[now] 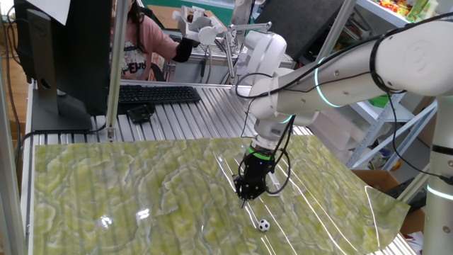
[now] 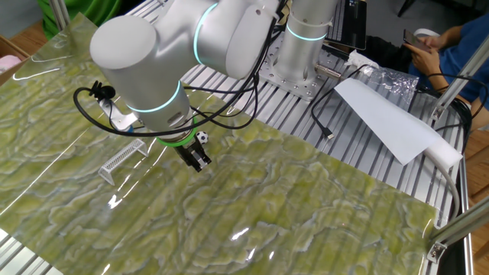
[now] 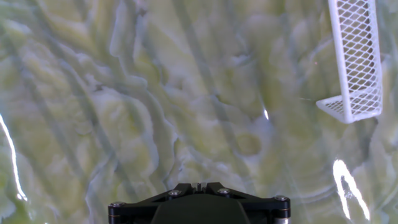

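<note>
A small black-and-white ball (image 1: 264, 225) lies on the green marbled sheet; in exterior view 2 the ball (image 2: 202, 137) shows close beside the gripper. My gripper (image 1: 248, 197) points down over the sheet, apart from the ball. Its black fingertips (image 3: 214, 187) meet at the bottom of the wrist view, shut with nothing visible between them. A white mesh goal (image 2: 122, 160) stands on the sheet near the gripper. The goal (image 3: 360, 62) is cut off at the wrist view's upper right, and the gripper partly covers it in exterior view 1. No ball shows in the wrist view.
The marbled sheet (image 1: 106, 184) is broad and mostly bare. Beyond it are a keyboard (image 1: 159, 94) and a monitor (image 1: 67, 64). A white panel (image 2: 386, 118) and loose cables lie by the arm's base. People sit near the table's edges.
</note>
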